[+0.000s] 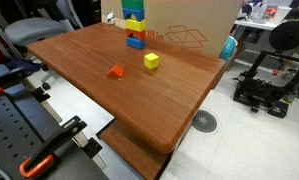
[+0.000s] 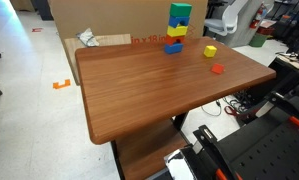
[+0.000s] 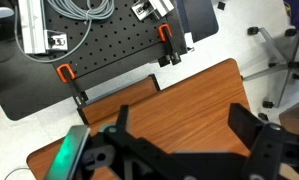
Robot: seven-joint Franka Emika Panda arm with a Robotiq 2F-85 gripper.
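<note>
A stack of colored blocks stands upright on the brown table, with a green block [image 2: 180,10] on top. Below it come a blue block [image 2: 177,21], a yellow block [image 2: 176,31], a thin red layer and a blue block [image 2: 173,47] at the base. Two loose blocks lie apart from the stack: a yellow cube [image 1: 151,61] and a red piece [image 1: 115,72]. In the wrist view my gripper is open above the table, its dark fingers wide apart with nothing between. A green surface [image 3: 71,152] shows beside the left finger. Neither exterior view shows the gripper.
The table [image 1: 169,100] has much bare surface toward its near end. A black perforated platform [image 3: 109,45] with orange-marked clamps adjoins it. White crumpled material [image 2: 87,38] lies at the far edge, by a cardboard panel [image 2: 119,17].
</note>
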